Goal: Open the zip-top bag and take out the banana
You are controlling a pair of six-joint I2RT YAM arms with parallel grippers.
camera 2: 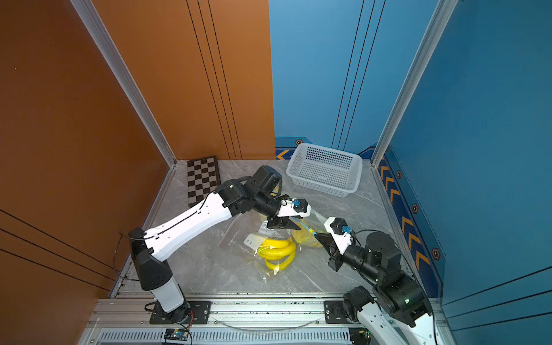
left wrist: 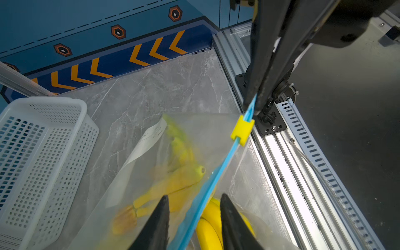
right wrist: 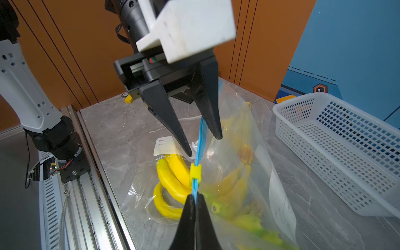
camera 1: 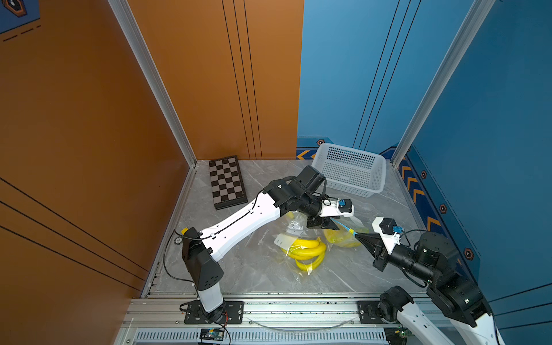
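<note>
The clear bag's blue zip strip (left wrist: 208,187) rises taut toward my right gripper, whose fingers are shut on its end. Just beyond those fingertips sits the yellow slider (right wrist: 195,174). My left gripper has its fingers parted, with the strip passing through the gap near the slider and no clear grip on it. Hanging below is the bag's film (right wrist: 270,195). Yellow bananas (camera 1: 304,253) lie on the table under clear plastic beside a white card (right wrist: 165,145); which layer of film covers them is hard to tell.
Other yellow items (right wrist: 233,187) show blurred through the film. A white basket (camera 1: 350,169) stands at the back right, and a checkered board (camera 1: 227,182) lies back left. Grey tabletop is free at the front left and right.
</note>
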